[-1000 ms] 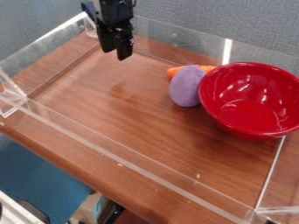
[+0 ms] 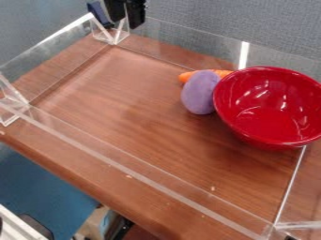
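My gripper (image 2: 123, 15) is at the top left edge of the view, dark and mostly cut off, above the back corner of the clear-walled tray; I cannot tell whether it is open or shut. On the wooden floor (image 2: 119, 112), toward the right, lie a purple eggplant-like object (image 2: 200, 95) and, behind it, an orange carrot-like object (image 2: 221, 73), partly hidden. A large red bowl (image 2: 266, 103) stands beside them at the right.
Transparent walls run around the wooden surface, with a clear corner bracket (image 2: 111, 34) at the back left. The left and middle of the floor are clear.
My gripper has risen toward the top edge of the view and is now mostly out of sight. The objects and bowl have not visibly moved.
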